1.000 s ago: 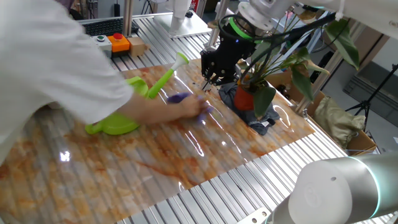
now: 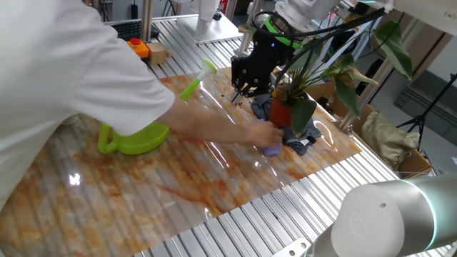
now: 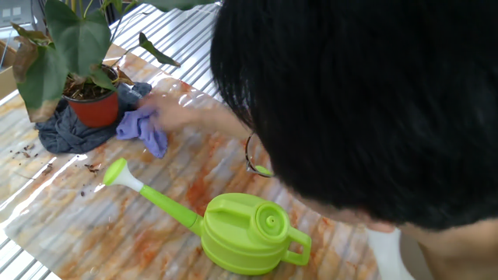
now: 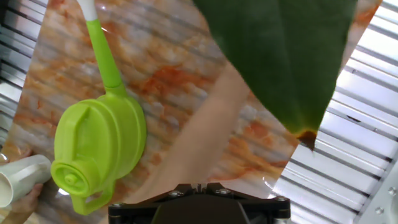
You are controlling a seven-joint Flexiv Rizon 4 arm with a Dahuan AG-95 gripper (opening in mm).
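A green watering can (image 3: 241,233) with a white-necked spout rests on the marbled sheet (image 4: 168,68). A potted plant in a red-brown pot (image 3: 95,109) stands on a dark grey cloth (image 3: 66,136). Beside it, a person's hand (image 2: 265,134) is on a purple cloth (image 3: 144,131). My gripper (image 2: 238,98) hangs close to the plant, above the sheet. From the wrist, my gripper looks shut, its fingertips together and nothing visible between them. A large leaf (image 4: 286,56) covers part of that view.
The person's arm (image 4: 202,127) reaches across the sheet beneath my wrist camera. A white mug (image 4: 23,179) shows at that view's left edge. Dark crumbs (image 3: 89,169) lie near the plant. The sheet's front part is clear.
The person's hand and the purple cloth have moved right across the sheet, up to the grey cloth beside the pot. My arm shows little or no movement.
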